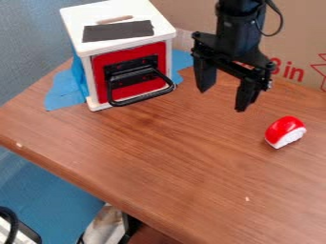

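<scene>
The black robot gripper [222, 91] hangs over the back of the wooden table, open, with nothing seen between its two fingers. It is to the right of a white toy oven [91, 27] with a red front and a black handle. A red and white object [284, 132], rounded, lies on the table to the right of the gripper and nearer the front.
The wooden table [166, 172] is clear in the middle and front. Blue tape [67, 92] lies around the oven. A cardboard panel [298, 52] stands behind. Some items sit below the table's left edge.
</scene>
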